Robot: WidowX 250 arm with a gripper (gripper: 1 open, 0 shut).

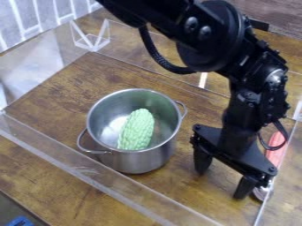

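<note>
A steel pot (pixel 109 147) with two handles stands on the wooden surface at centre-left, a pale green textured oblong object (pixel 136 129) lying inside it. My black gripper (pixel 223 171) is low over the wood, right of the pot, its two fingers apart and pointing down, with nothing visible between them. A red and white elongated object (pixel 276 153) lies at the far right, partly hidden behind the gripper.
Clear plastic walls border the wooden surface (pixel 71 88) at the left, front and right. The wood left of and behind the pot is bare. A blue item (pixel 14 219) shows at the lower left corner.
</note>
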